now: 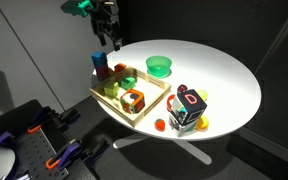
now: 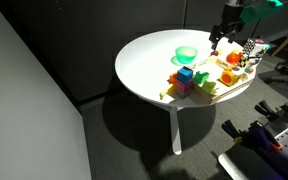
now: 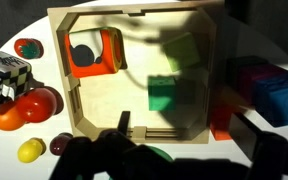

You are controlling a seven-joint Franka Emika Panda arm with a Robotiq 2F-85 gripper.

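Note:
My gripper stands open above the table, with nothing between its fingers. Below it lies a shallow wooden tray (image 3: 136, 132). Inside the tray are a green block (image 3: 161, 93), a yellow-green block (image 3: 182, 50) and an orange block with a black patch (image 3: 92, 55). Just outside the tray, partly behind the right finger (image 3: 252, 145), is an orange-red block (image 3: 222, 118). A blue-topped stack of blocks (image 1: 100, 62) rises beside the tray, and shows at the right in the wrist view.
A green bowl (image 1: 158, 67) sits behind the tray. A box with a letter on it (image 1: 188, 108) stands on the other side, among several small red, orange and yellow toy fruits. The white table (image 1: 219, 75) is clear at the back right.

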